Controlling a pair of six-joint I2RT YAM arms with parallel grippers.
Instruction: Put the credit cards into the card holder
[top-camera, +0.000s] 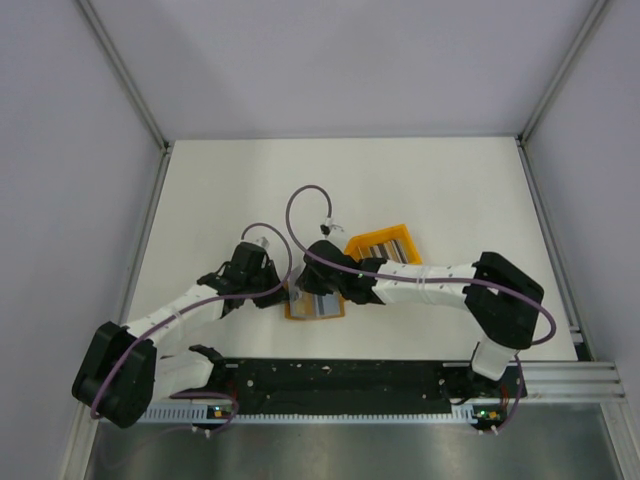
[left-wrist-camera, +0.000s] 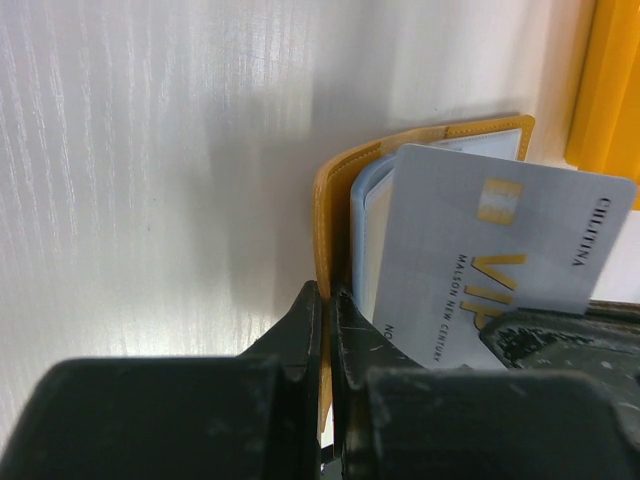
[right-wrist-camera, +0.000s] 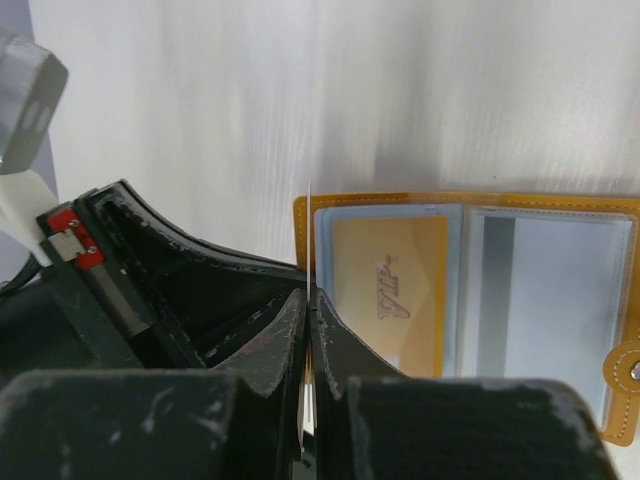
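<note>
An open tan-edged card holder (top-camera: 318, 316) lies on the table between the arms. My left gripper is shut on its upright tan edge. My right gripper is shut on a silver VIP card, which appears only as a thin upright line in the right wrist view. In the left wrist view this card stands beside the holder's raised side and clear sleeve; whether its lower edge is inside a pocket is hidden. A gold card (right-wrist-camera: 385, 280) sits in the holder's left-hand sleeve in the right wrist view.
Behind the right gripper stands an orange tray (top-camera: 405, 232) with several cards in it. The left gripper's dark finger (right-wrist-camera: 190, 270) comes close to the right gripper's fingers. The white table (top-camera: 260, 180) is bare at the back and far sides.
</note>
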